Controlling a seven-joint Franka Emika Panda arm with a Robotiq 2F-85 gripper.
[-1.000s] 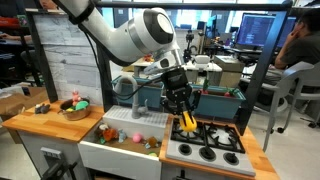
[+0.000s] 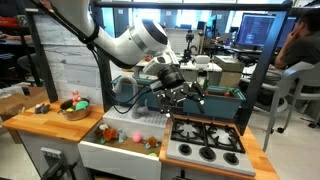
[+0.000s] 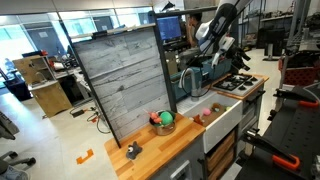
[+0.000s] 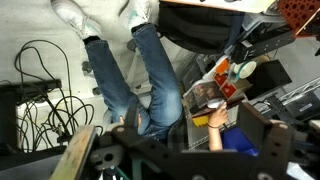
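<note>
My gripper (image 2: 190,98) hangs above the back left of the silver stove (image 2: 226,157), with its arm reaching in from the upper left. Its dark parts stand apart at the bottom of the wrist view, open, and I see nothing between them. The stove has black burner grates and round knobs along its front. No yellow-orange object shows on the stove or at the gripper in the present views.
Small colourful toys (image 2: 137,139) lie in the sink or drawer left of the stove. A pot (image 3: 162,122) of toys stands on the wooden counter (image 3: 150,152). Behind the stove is a teal bin (image 2: 222,103). A seated person's legs (image 4: 157,78) fill the tilted wrist view.
A yellow-orange object hung at the gripper a second ago; it is out of sight now. The gripper has risen and tilted.
</note>
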